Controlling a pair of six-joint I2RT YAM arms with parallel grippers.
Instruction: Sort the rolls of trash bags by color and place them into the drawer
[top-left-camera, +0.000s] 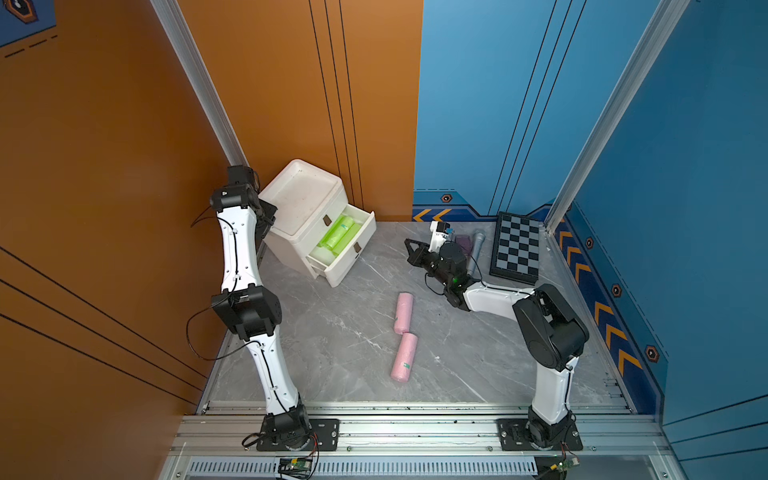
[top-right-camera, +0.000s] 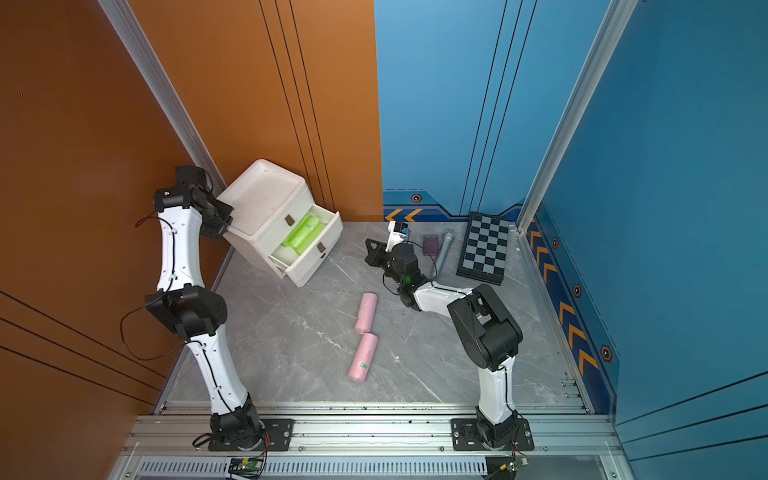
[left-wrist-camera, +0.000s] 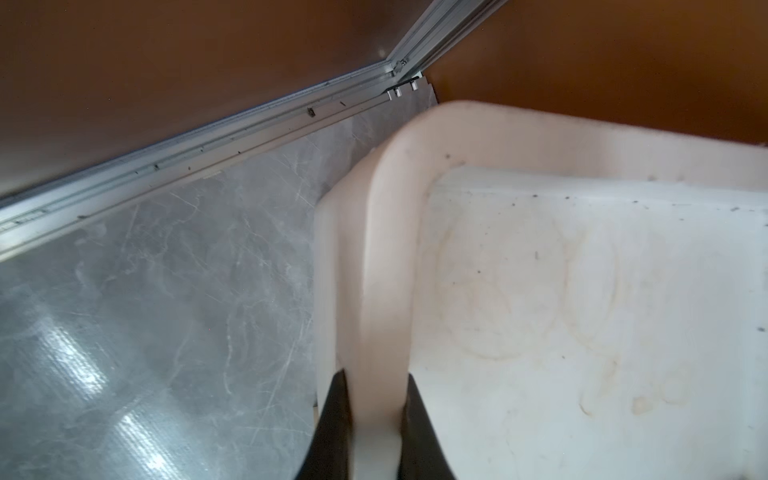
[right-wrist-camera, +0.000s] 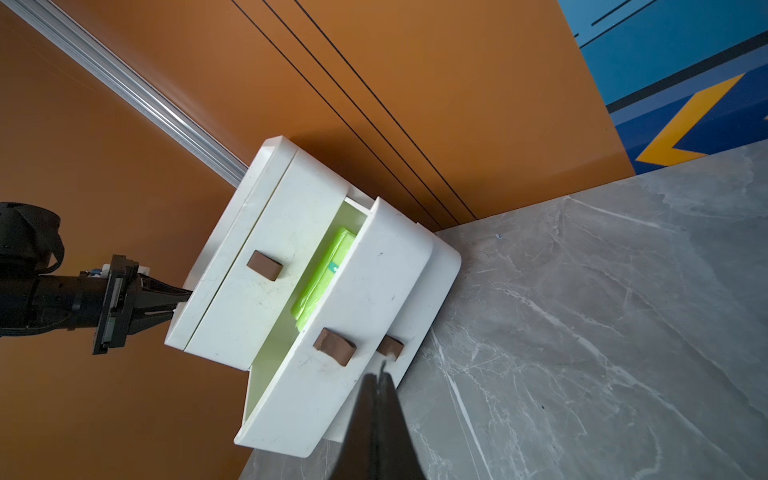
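My left gripper straddles the top left rim of the white drawer unit (top-left-camera: 300, 192) at the back left, the rim between its fingers. The middle drawer (right-wrist-camera: 336, 312) is pulled out, with green rolls (top-left-camera: 340, 232) inside. My right gripper is shut, empty, above the table to the right of the unit, facing it. Two pink rolls (top-left-camera: 404, 312) (top-right-camera: 362, 357) lie on the middle of the table, one in front of the other.
A checkered board (top-left-camera: 516, 248), a grey tube (top-right-camera: 445, 248) and a purple block (top-right-camera: 430, 244) lie at the back right. Grey table (top-left-camera: 328, 344) is free around the pink rolls.
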